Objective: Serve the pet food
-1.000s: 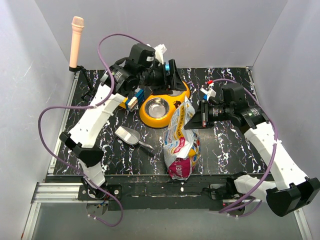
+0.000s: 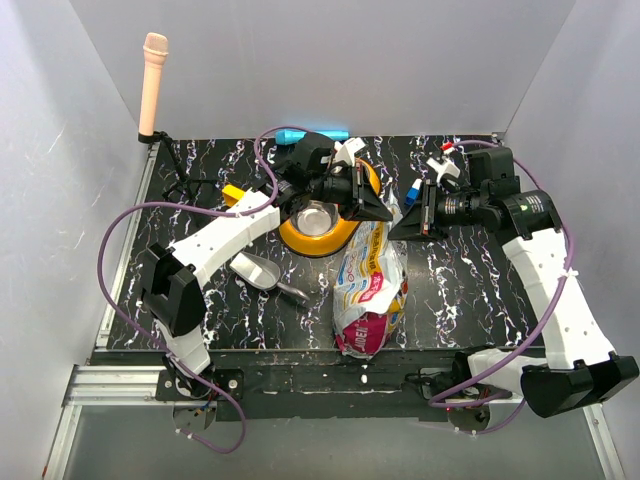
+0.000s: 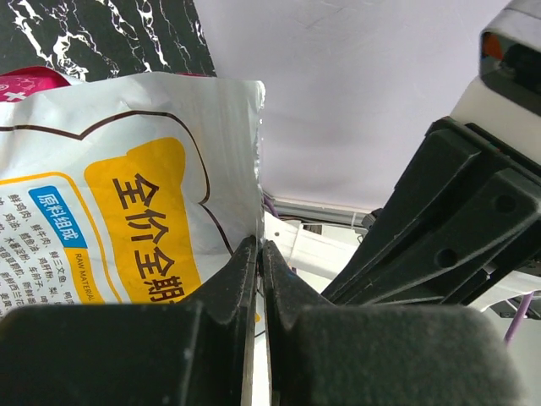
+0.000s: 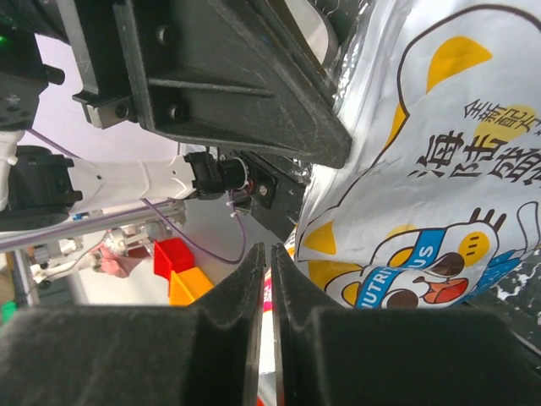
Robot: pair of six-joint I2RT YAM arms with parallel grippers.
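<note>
The pet food bag [image 2: 365, 285] stands upright near the front of the table, its white top pulled up. My left gripper [image 2: 378, 212] is shut on the upper edge of the bag; in the left wrist view the thin bag edge [image 3: 256, 182] runs into its fingertips. To the right of the bag top, my right gripper [image 2: 405, 232] stands slightly open. In the right wrist view its fingers [image 4: 241, 313] have a narrow gap with no bag visible between them. Behind the left gripper is the orange feeder with a metal bowl [image 2: 316, 217], partly hidden by the left arm.
A scoop [image 2: 258, 272] lies left of the bag, its handle pointing toward it. At the back lies a light-blue cylinder [image 2: 290, 136], with a small blue item [image 2: 413, 191] near the right arm. The table's right front is clear.
The left gripper came down and right to the bag top and shut on its edge. The right gripper moved right, away from the bag, and its fingers parted. The bag top shifted right.
</note>
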